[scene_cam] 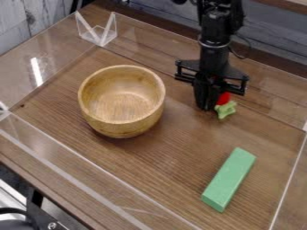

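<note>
My black gripper (206,90) is low over the table, its fingers around or just in front of a small red and green object (224,107), which is partly hidden behind it at the right. Whether the fingers are closed on it I cannot tell. A wooden bowl (121,100) sits to the left of the gripper, and a green rectangular block (228,182) lies at the front right.
A clear, angular holder (96,29) stands at the back left. The wooden table (132,171) has free room in the front middle and at the far left. Dark cables show at the bottom left corner.
</note>
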